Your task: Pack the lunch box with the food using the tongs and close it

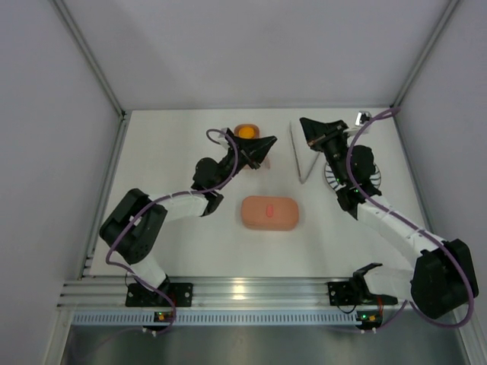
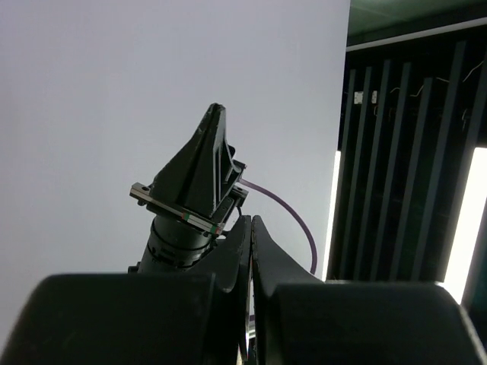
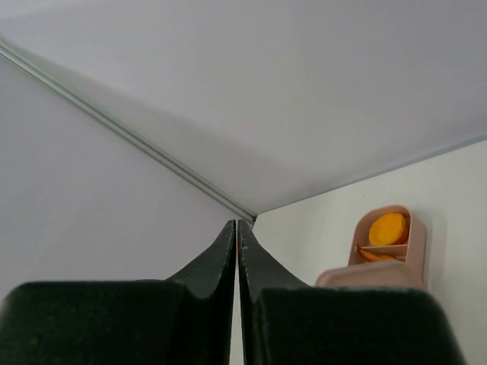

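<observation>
In the top view an open pink lunch box (image 1: 247, 126) with a round orange item lies at the back, partly hidden under my left gripper (image 1: 275, 139). The right wrist view shows its compartments: a yellow-orange round (image 3: 388, 229) in one and an orange piece (image 3: 374, 255) in another. A pale pink surface (image 3: 369, 275) covers its near end; whether it belongs to the box I cannot tell. My right gripper (image 1: 303, 122) is raised beside the left one. Both are shut, nothing showing between their fingers. No dotted pink piece is visible in the top view.
A closed pink box (image 1: 270, 214) with a red strip lies front centre. A bent grey strip (image 1: 297, 154) rests near the back. Behind the right arm is a striped plate (image 1: 331, 176), partly covered. The table's left side (image 1: 152, 152) is clear.
</observation>
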